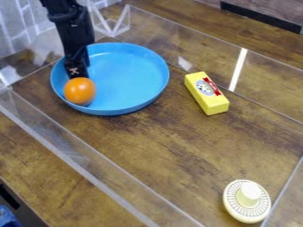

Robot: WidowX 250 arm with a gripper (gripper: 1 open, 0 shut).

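My black gripper (73,62) reaches down from the top left, its tip just above an orange ball (80,90) that rests in the left part of a blue plate (130,75). The gripper's fingers are dark and small in view; I cannot clearly make out how they stand or whether they touch the ball.
A yellow box (206,93) lies right of the plate. A white round object (246,201) sits at the bottom right. A blue item (6,215) shows at the lower-left edge. Clear strips cross the wooden table (154,160), which is mostly bare in the middle.
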